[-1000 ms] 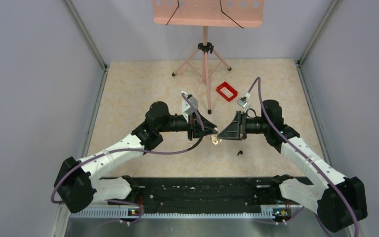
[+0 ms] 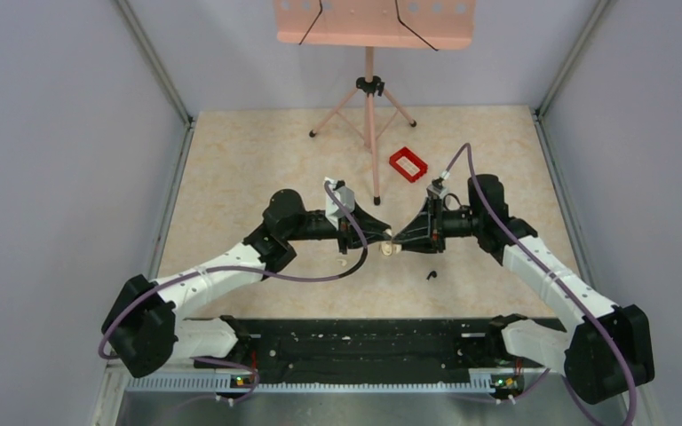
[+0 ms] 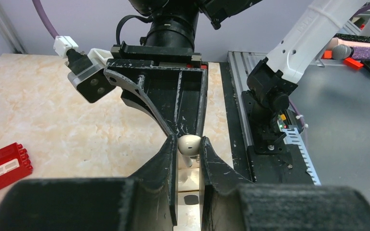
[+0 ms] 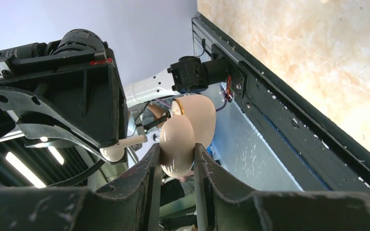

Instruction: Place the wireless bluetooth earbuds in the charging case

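Note:
In the left wrist view, a white earbud point(image 3: 189, 144) is pinched between the fingertips of my left gripper, its stem pointing down. My right gripper is shut on the pale charging case point(image 4: 177, 144), whose lid point(image 4: 202, 115) stands open. The right wrist view shows the earbud point(image 4: 113, 153) beside the case, apart from it in that view. From above, the case point(image 2: 391, 249) sits at the meeting point of both grippers, over the middle of the table. The case's slots cannot be made out clearly.
A small pale object point(image 2: 343, 262) lies on the table left of the grippers, and a small black one point(image 2: 432, 275) lies to the right. Farther back are a red tray point(image 2: 408, 164) and a pink stand point(image 2: 370, 133). Much of the table is clear.
The case has turned a little in the top view, showing a broader face. My left wrist has tilted slightly; both grippers are still close together at nearly the same spot.

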